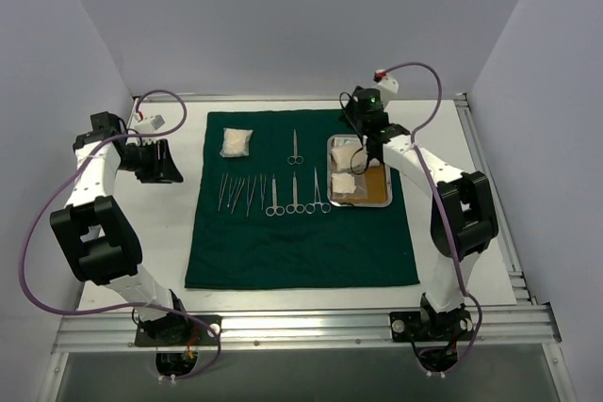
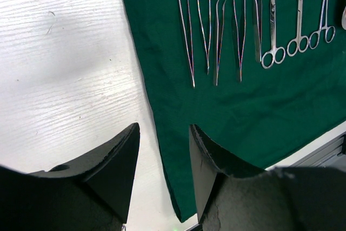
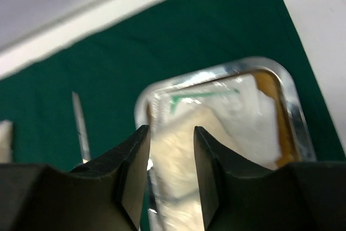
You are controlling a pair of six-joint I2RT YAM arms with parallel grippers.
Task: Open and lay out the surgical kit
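Observation:
A row of tweezers point(image 2: 190, 41) and scissors point(image 2: 273, 25) lies on the green drape point(image 1: 301, 251), with one pair of scissors point(image 1: 295, 146) above them and a white packet point(image 1: 236, 142) at the upper left. The metal tray point(image 1: 360, 200) on the drape's right holds white packets point(image 1: 343, 183). My right gripper is over the tray, part open, nothing seen between its fingers; its view is blurred. My left gripper hangs open over the left table edge beside the drape, empty.
Bare white table point(image 1: 160, 223) shows on both sides of the drape, and the drape's lower half is clear. Grey walls bound the table at the sides and back.

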